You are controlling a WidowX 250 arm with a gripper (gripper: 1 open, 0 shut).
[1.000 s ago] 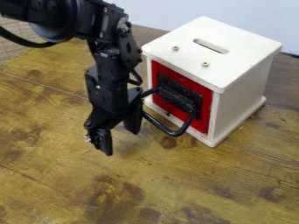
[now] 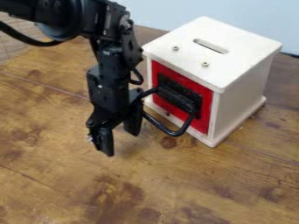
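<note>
A black arm hangs down from the top left, its gripper [image 2: 117,134] pointing at the wooden floor with the fingers apart and nothing seen between them. Just right of it stands a white box [image 2: 239,61] with a red front panel [image 2: 201,129], a slot in its top and a black fitting [image 2: 180,93] on the red face. A black bar or tube runs in a loop from that fitting out beside the gripper; whether the two touch is unclear.
Bare wooden floor [image 2: 140,188] fills the foreground and the left side. A pale wall stands behind the box at the top right.
</note>
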